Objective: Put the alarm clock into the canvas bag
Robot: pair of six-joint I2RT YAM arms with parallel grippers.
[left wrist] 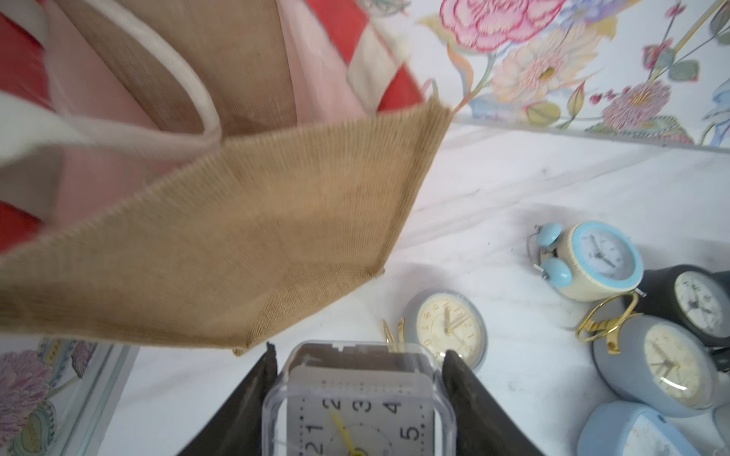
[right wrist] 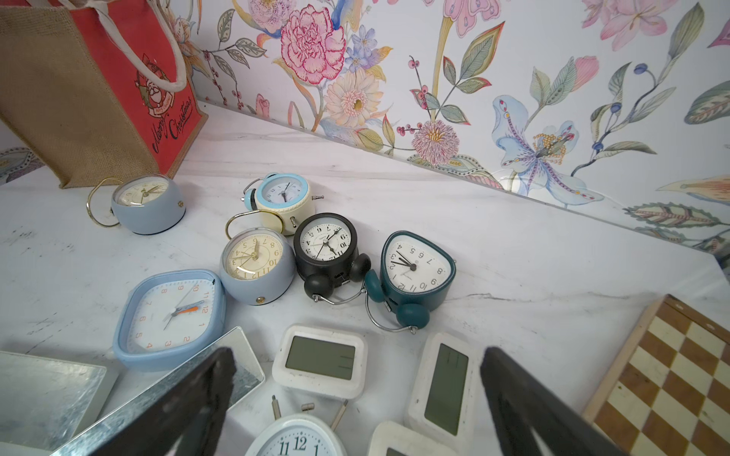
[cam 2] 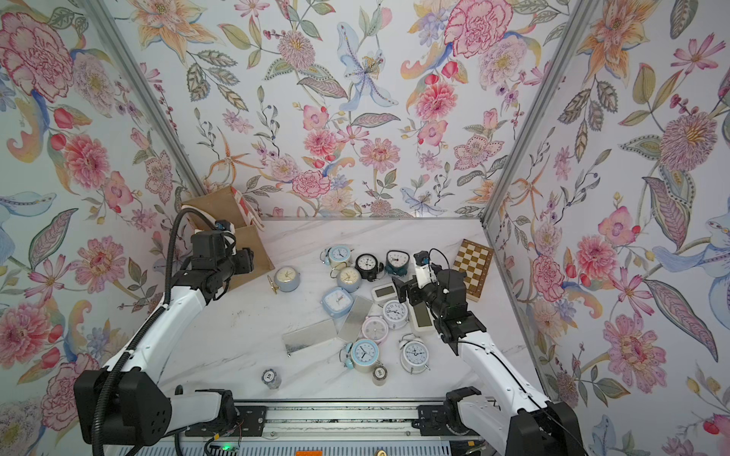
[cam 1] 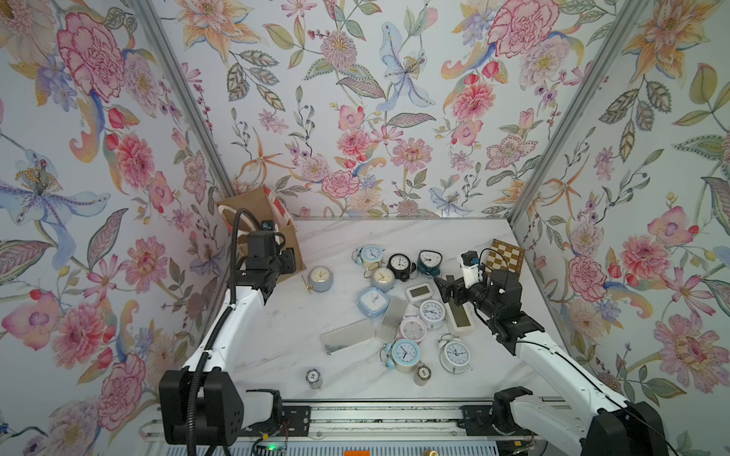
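Observation:
Between the fingers of my left gripper is a small clear-cased square alarm clock [left wrist: 357,414] with a white dial and a yellow hand, and the gripper is shut on it. The canvas bag [left wrist: 251,235], tan with red and white inside, stands at the back left of the table. In the left wrist view its open mouth lies ahead of the held clock, past the near rim. The left arm covers part of the bag in both top views. My right gripper is open above the table on the right, nothing held between its fingers.
A blue-grey clock with a gold ring [left wrist: 448,326] sits beside the bag. Several other clocks, such as a black one [right wrist: 325,239] and a teal one [right wrist: 416,266], crowd the middle. Metal trays [cam 1: 348,336] lie in front; a chessboard [cam 2: 471,267] stands at right. The front left is mostly free.

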